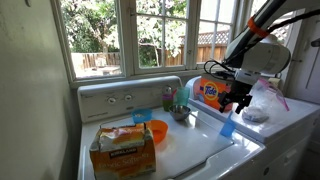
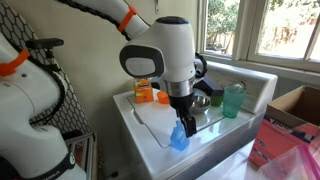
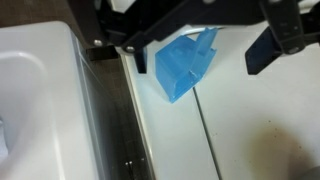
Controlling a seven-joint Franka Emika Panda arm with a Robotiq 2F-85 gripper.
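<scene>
A translucent blue scoop-like piece lies at the front edge of the white appliance top, seen from above in the wrist view. The same blue piece shows below my arm in exterior view 1, and the blue piece is under the hand in exterior view 2. My gripper is open above it, its dark fingers spread wide on either side and nothing held. How high the fingertips stand over the piece is hard to judge.
On the washer top stand a Kirkland bag, an orange bowl, a blue bowl and a metal bowl. An orange Tide container is behind my arm. A green cup stands at the back.
</scene>
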